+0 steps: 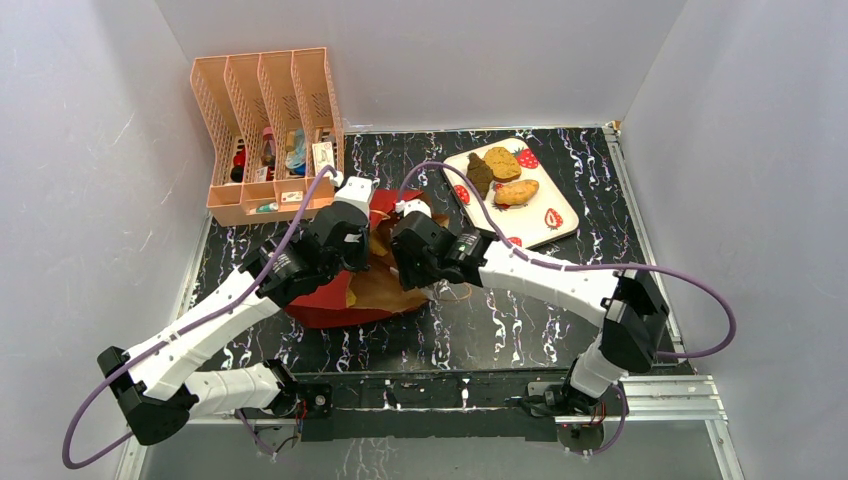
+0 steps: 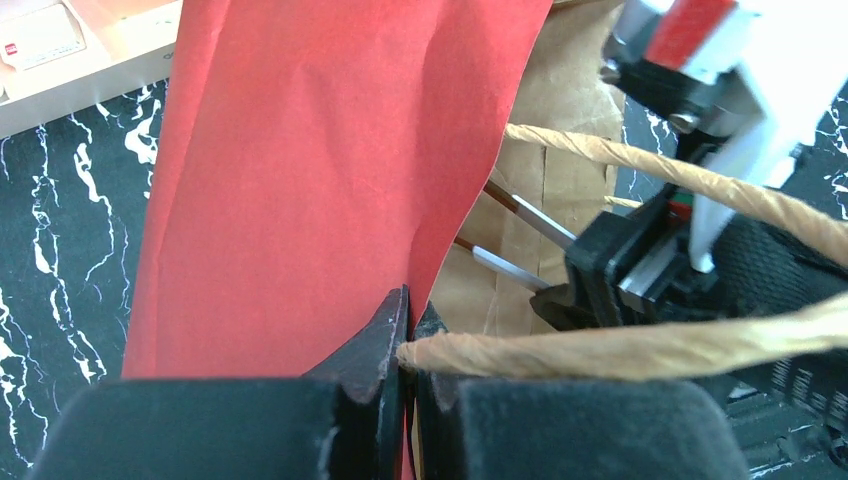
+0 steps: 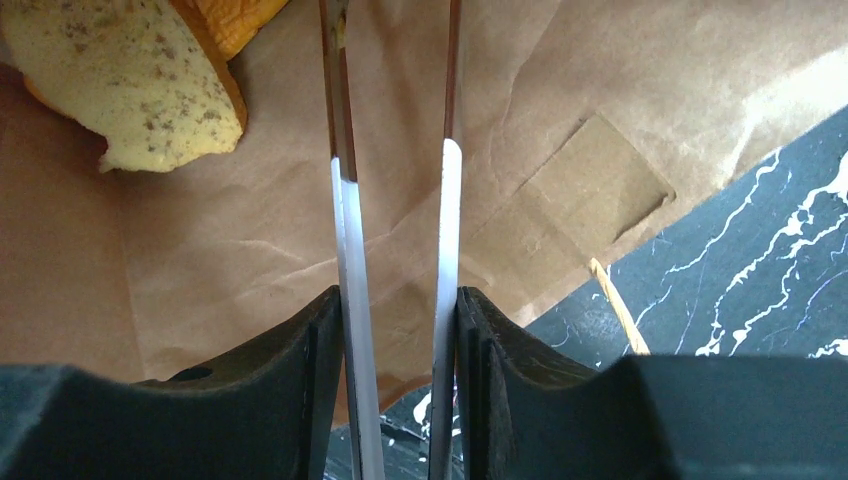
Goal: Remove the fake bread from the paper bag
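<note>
The red paper bag lies on its side, its brown inside facing right. My left gripper is shut on the rim of its red wall, by a twisted paper handle. At the bag's mouth, my right gripper is closed around tongs with silvery arms and brown ends. The arms stand apart inside the bag, with no bread between the parts that show. A speckled bread slice and an orange-yellow piece lie deeper, left of the tongs; the tips run out of view.
A strawberry-patterned tray at the back right carries several fake bread pieces. The orange divided rack stands behind the bag on the left. Bare dark marbled table lies to the right.
</note>
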